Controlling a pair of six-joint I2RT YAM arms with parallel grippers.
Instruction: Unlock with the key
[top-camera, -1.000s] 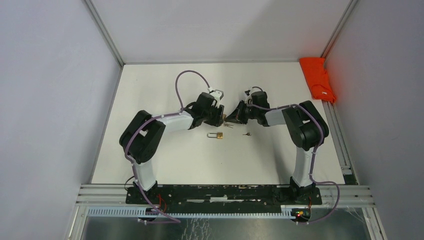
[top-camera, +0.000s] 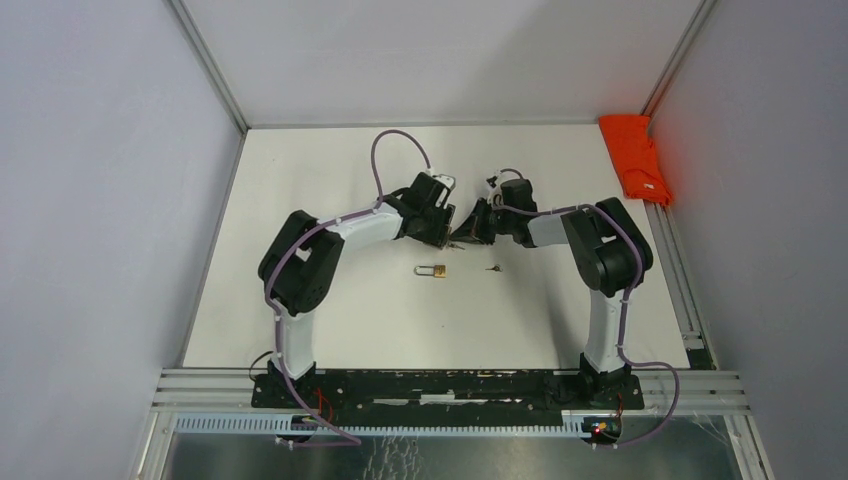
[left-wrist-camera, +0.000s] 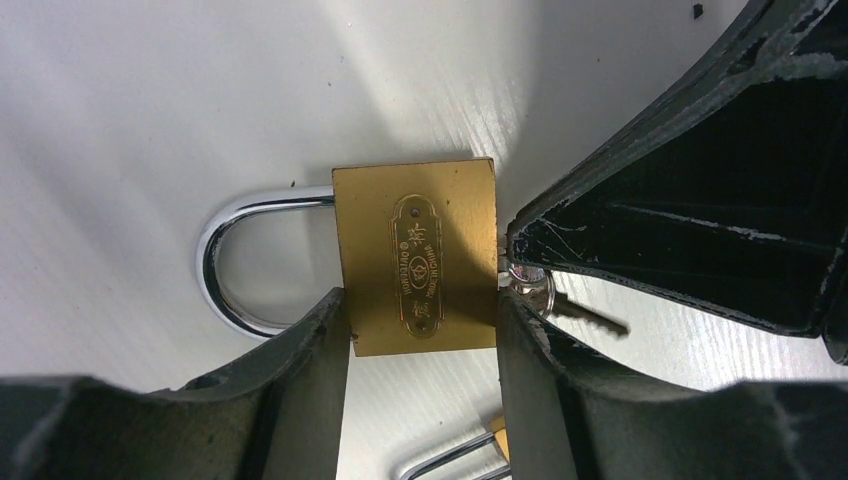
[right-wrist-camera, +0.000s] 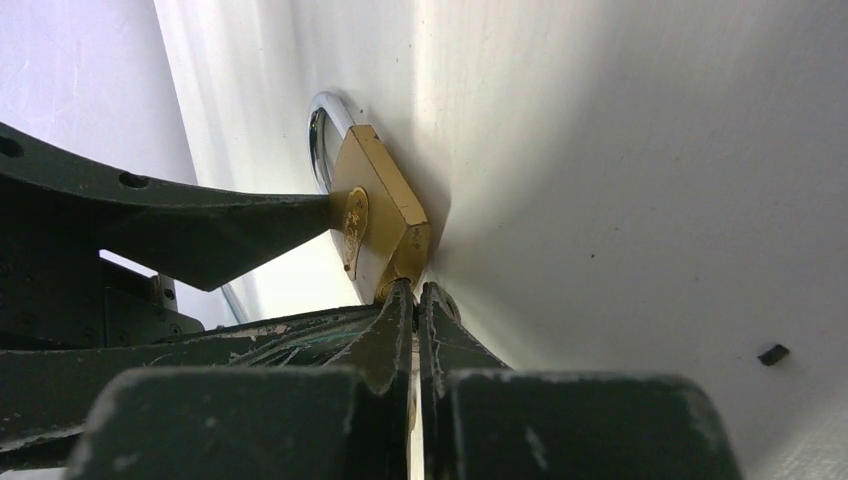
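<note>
In the left wrist view a brass padlock (left-wrist-camera: 414, 255) with a steel shackle (left-wrist-camera: 215, 250) lies flat between the two fingertips of my left gripper, which stand about as wide apart as its body; whether they grip it I cannot tell. Keys on a ring (left-wrist-camera: 590, 315) stick out at its right side, partly hidden under my right gripper (top-camera: 458, 237). In the right wrist view my right gripper is shut at the lock's keyhole end; anything thin between its tips is too hidden to tell.
A second, smaller padlock (top-camera: 431, 271) and a small key (top-camera: 493, 268) lie nearer the front. An orange cloth (top-camera: 632, 155) is at the back right. The front of the white table is largely clear.
My left arm and gripper have shifted a little toward the back and right. The right arm has moved only very slightly.
</note>
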